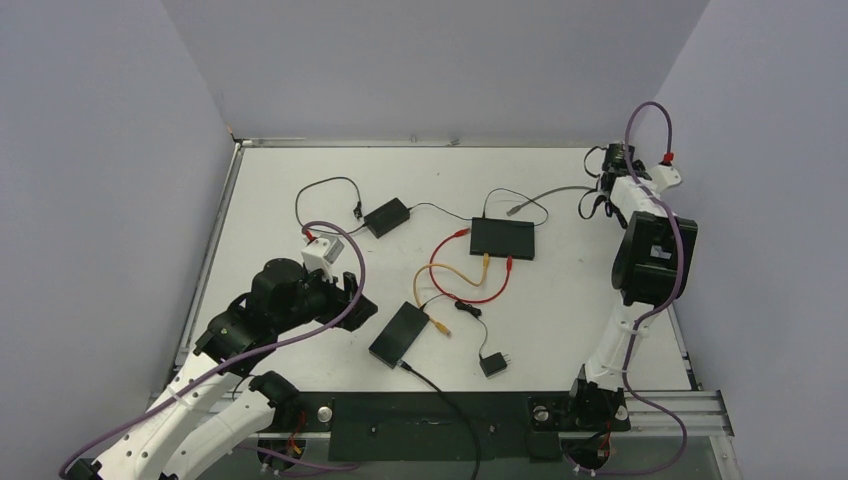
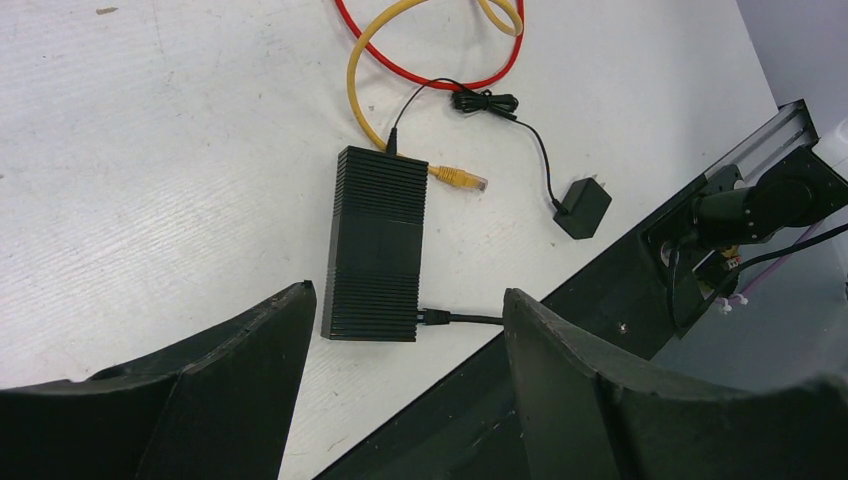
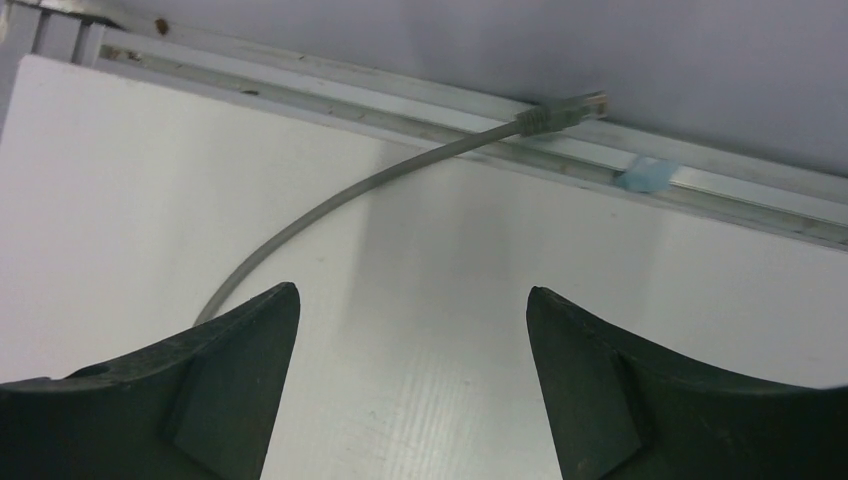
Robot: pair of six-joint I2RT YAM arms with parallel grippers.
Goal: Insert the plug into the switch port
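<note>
The black switch (image 1: 502,241) lies at the table's middle right, red and yellow cables running to its front side. A grey network cable (image 1: 550,192) lies behind it, one plug (image 1: 514,210) close to the switch. In the right wrist view, the other grey plug (image 3: 560,116) reaches over the table's metal edge, ahead of the fingers. My right gripper is open above the far right corner, nothing between its fingers. Also open and empty, my left gripper hovers over the left front, its fingers spread either side of a black ribbed box (image 2: 377,245) seen below.
A yellow plug (image 2: 459,178) lies beside the ribbed box. Near the front edge sits a black power adapter (image 1: 493,364), and a second black box (image 1: 387,217) is at the back left. Loose red cable (image 1: 436,280) loops between them. The right front table area is bare.
</note>
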